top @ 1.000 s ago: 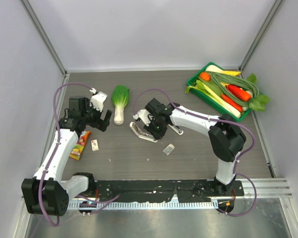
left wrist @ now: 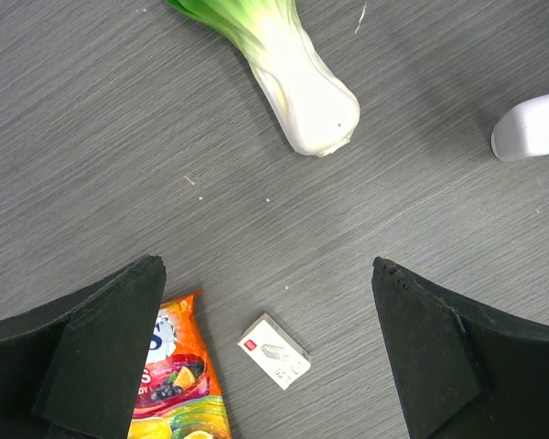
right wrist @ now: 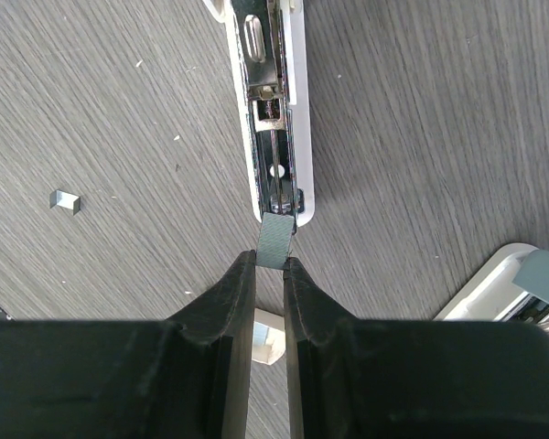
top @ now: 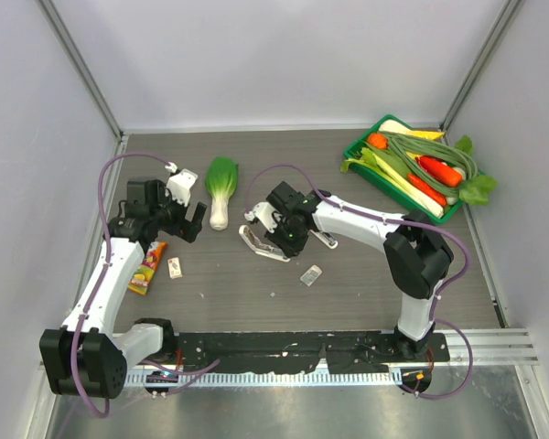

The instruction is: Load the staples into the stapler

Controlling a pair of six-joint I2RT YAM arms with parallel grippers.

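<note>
A white stapler point(top: 268, 251) lies opened on the table, its metal staple channel point(right wrist: 276, 165) bare to view in the right wrist view. My right gripper is shut on a short grey strip of staples point(right wrist: 274, 240), whose far end meets or overlaps the channel's near end; whether it sits inside cannot be told. Over the left side of the table, my left gripper stands wide open, nothing between its fingers. In the left wrist view one end of the stapler point(left wrist: 528, 128) shows at the right edge.
A small staple box point(top: 310, 274) and a second stapler point(top: 324, 238) lie close to the right gripper. A loose staple piece point(right wrist: 65, 201) rests on the table. Around the left gripper are a leek point(top: 220, 192), a snack bag point(top: 146, 267) and another small box point(top: 174, 268). Vegetables fill a green basket point(top: 355, 150).
</note>
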